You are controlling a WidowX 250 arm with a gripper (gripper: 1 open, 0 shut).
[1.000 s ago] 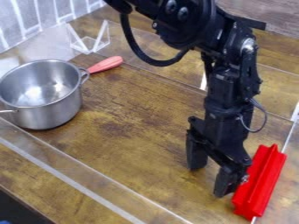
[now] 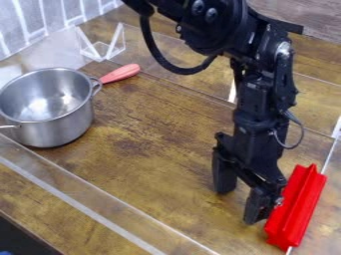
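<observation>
My black gripper [image 2: 242, 191] is low over the wooden table at the right, its fingertips at or close to the surface. It is just left of a long red object [image 2: 298, 207] lying along the table's right part. The two fingers stand apart, and I see nothing clearly held between them.
A steel pot [image 2: 44, 105] sits at the left, with a pink-handled utensil [image 2: 119, 73] behind it. A clear plastic container [image 2: 67, 48] stands at the back left. The middle and front left of the table [image 2: 134, 189] are clear.
</observation>
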